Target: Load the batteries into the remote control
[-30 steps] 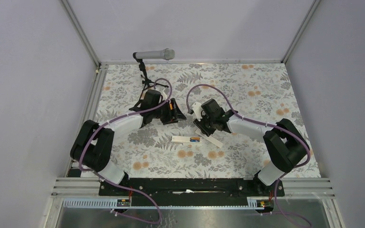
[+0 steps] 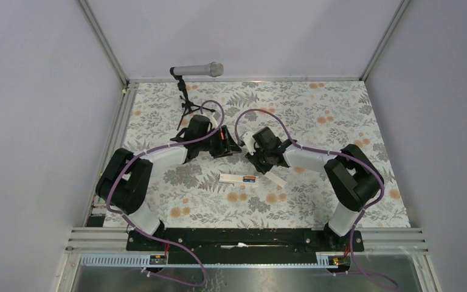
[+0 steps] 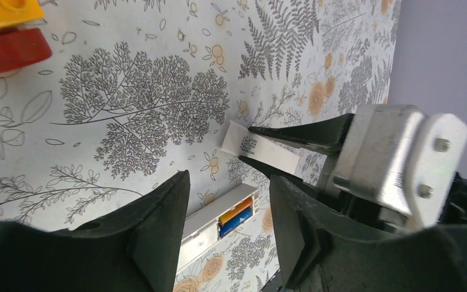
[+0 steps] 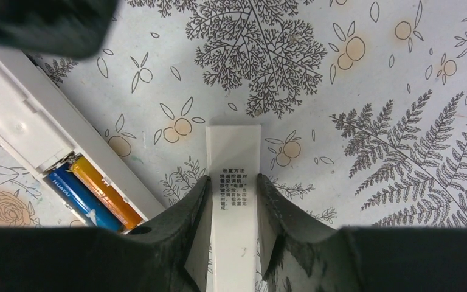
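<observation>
The white remote control (image 2: 231, 178) lies on the patterned table, its battery bay uncovered. Inside sit a blue battery (image 4: 84, 198) and an orange battery (image 4: 106, 191), side by side. To the right of the remote lies the flat white cover (image 4: 234, 243), printed side up. My right gripper is low over it, a finger along each long edge. Whether those fingers press on the cover, I cannot tell. Above and behind the remote, my left gripper is open, with nothing between its fingers.
A microphone (image 2: 197, 70) on a small black tripod stands at the back left. A yellow and red object (image 3: 12, 48) shows at the corner of the left wrist view. Both grippers are close together mid-table; the table's right side is free.
My right gripper has moved down and slightly toward the back over the cover. The left arm has moved only a little, and the remote stays about where it was.
</observation>
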